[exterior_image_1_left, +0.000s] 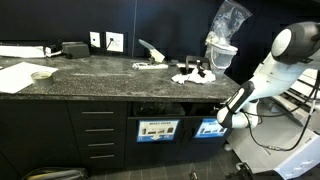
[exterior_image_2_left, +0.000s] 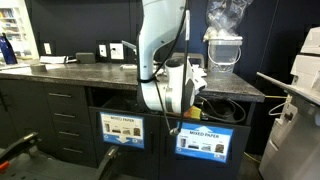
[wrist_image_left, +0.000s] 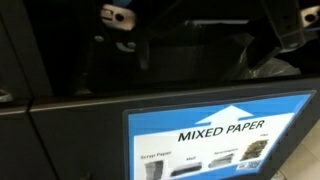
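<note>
My gripper stands open, with a dark finger (wrist_image_left: 140, 52) on either side and nothing visible between them. Below it in the wrist view runs the front edge of an open bin compartment, its front carrying a blue-and-white "MIXED PAPER" label (wrist_image_left: 215, 138). The inside is dark; some clear plastic (wrist_image_left: 278, 68) shows at the right. In exterior view 2 the white arm (exterior_image_2_left: 168, 85) reaches down over the right-hand bin (exterior_image_2_left: 203, 141), and something yellow (exterior_image_2_left: 196, 112) shows behind the arm. The fingertips are too small to make out there.
A second labelled bin (exterior_image_2_left: 123, 128) is to the left. Above the bins juts the dark countertop (exterior_image_1_left: 110, 80), bearing a white cloth (exterior_image_1_left: 193, 76) and a clear container (exterior_image_1_left: 219, 52). Drawers (exterior_image_1_left: 98, 130) fill the cabinet's left side. The floor in front looks mostly clear.
</note>
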